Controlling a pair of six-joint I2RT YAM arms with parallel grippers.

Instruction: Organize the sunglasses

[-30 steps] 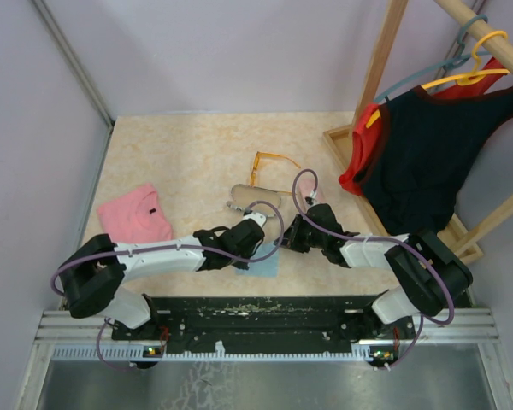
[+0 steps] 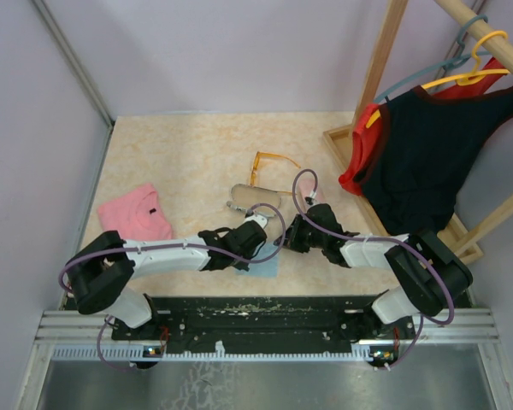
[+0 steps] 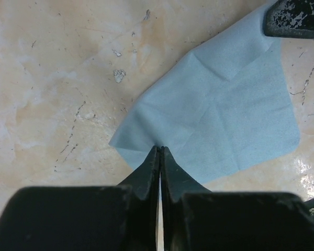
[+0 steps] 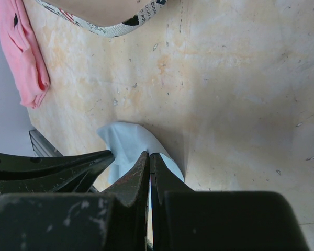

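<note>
An orange-framed pair of sunglasses [image 2: 257, 162] lies on the table behind a tan case [image 2: 255, 196], whose patterned edge [image 4: 120, 29] shows in the right wrist view. A light blue cloth [image 3: 220, 110] lies between the grippers at the front middle. My left gripper is shut with its tips at the cloth's left part; nothing clearly shows between them. My right gripper is shut, its tips at the cloth's raised fold [image 4: 133, 136]; whether cloth is caught between them is unclear.
Folded pink fabric [image 2: 132, 213] lies at the left. A wooden rack [image 2: 380, 47] with hanging garments stands on the right, and a pink item [image 2: 309, 188] lies near it. The back left of the table is clear.
My left arm has shifted slightly toward the front of the table. The right arm and the objects on the table look unchanged.
</note>
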